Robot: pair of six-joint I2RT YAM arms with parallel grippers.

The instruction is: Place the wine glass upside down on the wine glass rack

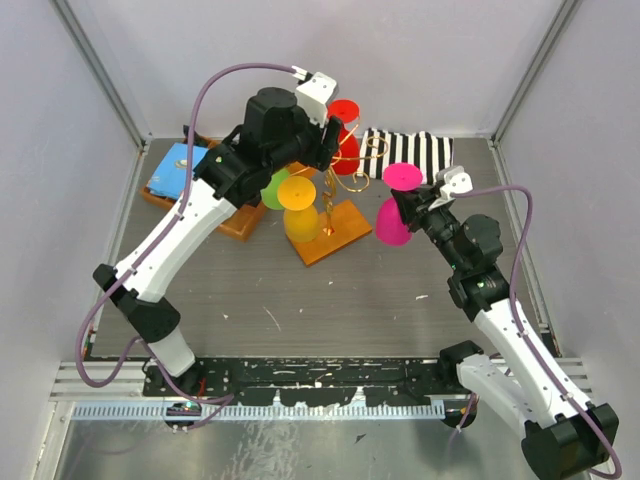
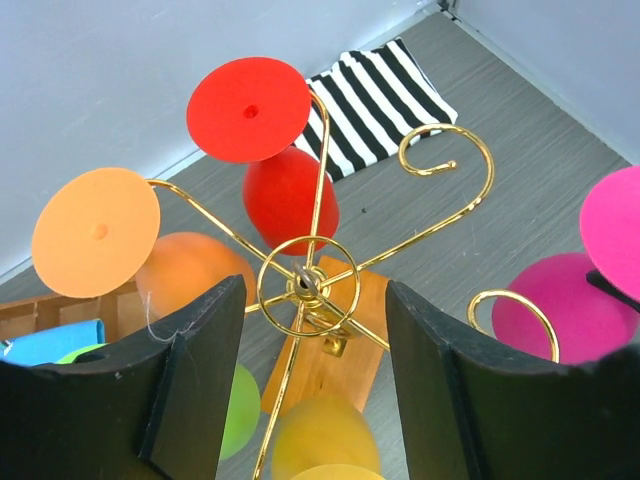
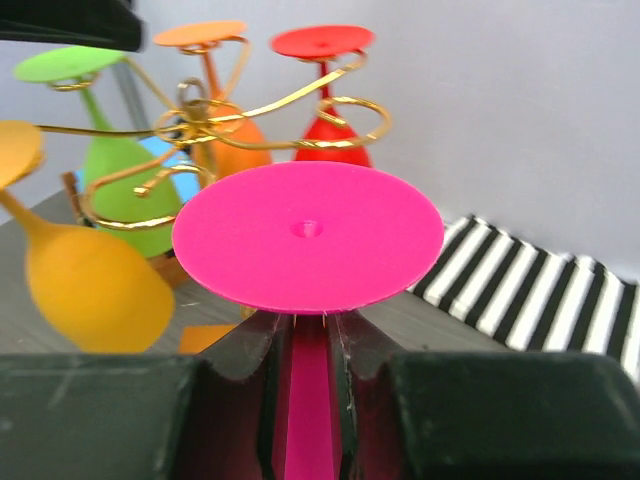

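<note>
The pink wine glass (image 1: 392, 222) hangs bowl down with its foot on top, and my right gripper (image 1: 402, 200) is shut on its stem. In the right wrist view its round pink foot (image 3: 308, 235) covers much of the scene. The gold rack (image 1: 330, 195) on a wooden base (image 1: 345, 235) stands to its left, with a curled arm (image 2: 515, 310) on the pink glass's side. Red (image 2: 290, 200), orange (image 2: 190, 270), green (image 2: 240, 410) and yellow (image 2: 325, 435) glasses hang upside down on it. My left gripper is open above the rack's centre, with nothing held.
A striped cloth (image 1: 405, 157) lies behind the rack on the right. A wooden box (image 1: 240, 223) with a blue item (image 1: 176, 171) stands at the back left. The front of the table (image 1: 300, 310) is clear.
</note>
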